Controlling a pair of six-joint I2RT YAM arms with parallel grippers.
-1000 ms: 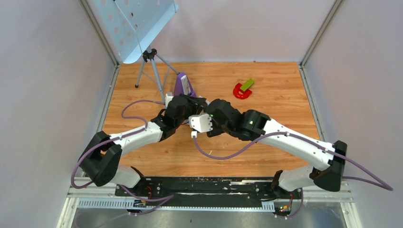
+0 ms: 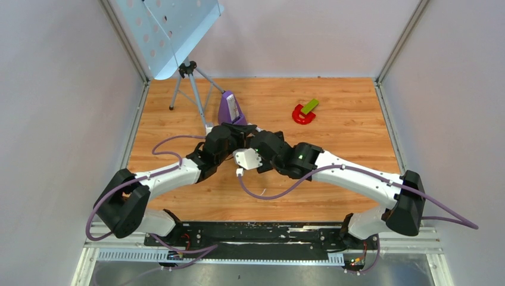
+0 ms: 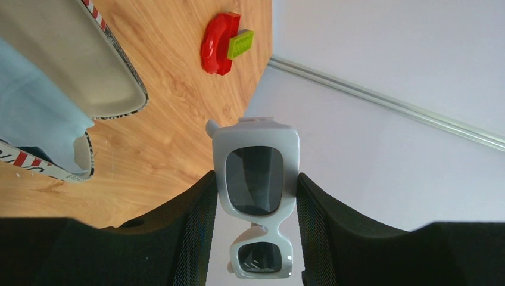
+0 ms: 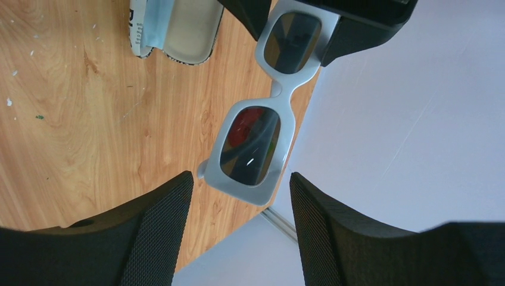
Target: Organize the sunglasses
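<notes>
White sunglasses with dark lenses hang between my left gripper's fingertips, which close on the frame around one lens; the same pair shows in the right wrist view [image 4: 250, 146]. My right gripper stands open, its fingertips just short of the lower lens rim. An open case [image 3: 89, 65] with a light blue cloth [image 3: 36, 101] lies on the wooden table at the left of the left wrist view. In the top view both grippers meet at the centre, mostly hidden by the arms.
A red curved block [image 2: 302, 118] with a green block [image 2: 310, 105] lies at the back right. A purple object [image 2: 227, 107] and a tripod stand [image 2: 192, 80] occupy the back left. The table's right side is clear except for the red and green blocks.
The right arm has shifted slightly left from a second ago, and the left arm has moved a little. The grippers remain close together.
</notes>
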